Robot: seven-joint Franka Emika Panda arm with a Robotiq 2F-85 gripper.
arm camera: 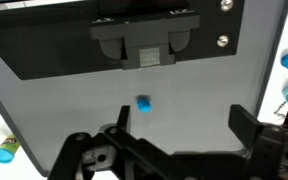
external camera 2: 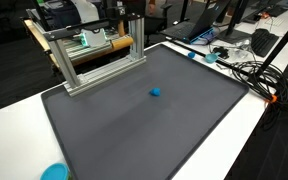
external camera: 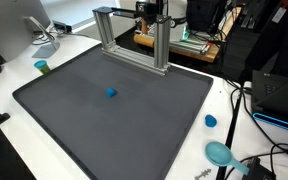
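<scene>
On the large grey board (external camera: pixel 84 118) lies a small blue piece (external camera: pixel 111 92). It also shows as a blue spot (external camera 2: pixel 155 91) in exterior view 2 and a small blue shape (arm camera: pixel 143 104) in the wrist view. Along the bottom of the wrist view, my gripper stands open, its dark fingers wide apart with nothing seen between them. The blue piece lies beyond the fingers, towards the left one, apart from both. I cannot make out the gripper in the exterior views.
A metal frame (external camera 2: pixel 105 76) stands on one edge of the board. Off the board are a green-and-blue round container (external camera: pixel 42 67), a blue disc (external camera: pixel 210 121) and a teal round item (external camera: pixel 220 154) near cables. Most of the board is bare.
</scene>
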